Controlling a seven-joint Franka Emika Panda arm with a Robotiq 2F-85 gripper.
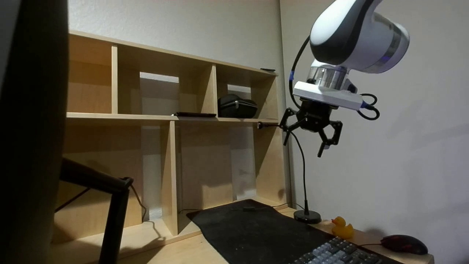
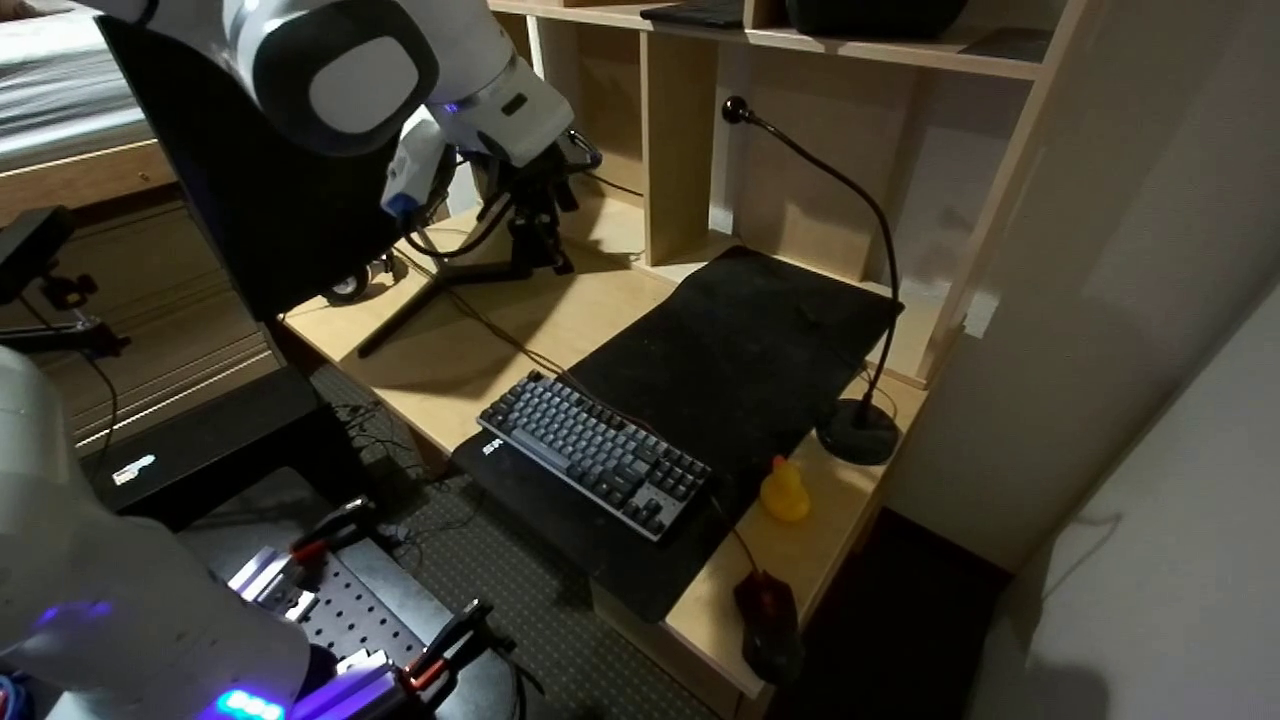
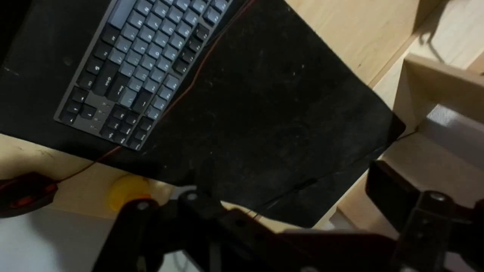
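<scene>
In exterior view 1 my gripper (image 1: 303, 146) hangs high above the desk, its two fingers spread wide with nothing between them. Seen from exterior view 2, the arm's hand (image 2: 540, 222) is at the upper left, its fingertips hard to make out. A yellow rubber duck (image 2: 786, 490) sits upright on the bare wood beside the black desk mat (image 2: 756, 318). The grey keyboard (image 3: 136, 68) lies on that mat, far below my fingers in the wrist view. Next to the duck lies a dark mouse (image 2: 768, 624). One finger partly covers the duck (image 3: 127, 190) in the wrist view.
A thin gooseneck lamp (image 2: 882, 228) rises from its round base (image 1: 307, 216) at the desk's right side; in exterior view 1 its neck overlaps the gripper. The wooden shelf unit (image 1: 171, 176) holds a black case (image 1: 237, 107). Most of the mat is clear.
</scene>
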